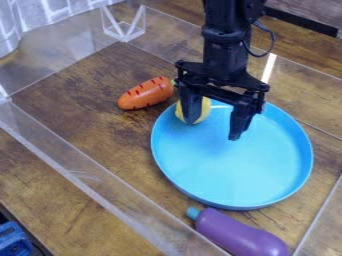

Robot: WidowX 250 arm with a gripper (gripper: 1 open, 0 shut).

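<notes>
A black gripper [217, 104] hangs open over the back of a round blue plate [231, 165], its fingers spread downward. A yellow object [194, 113] sits at the back left of the plate, partly hidden behind the left finger. An orange carrot-like toy [146, 93] lies on the wood just left of the plate. A purple eggplant-like toy [243, 237] lies in front of the plate.
The wooden table [74, 120] has free room at the left. Clear walls or edges run along the lower left and the right. A blue object [11, 243] is at the bottom-left corner.
</notes>
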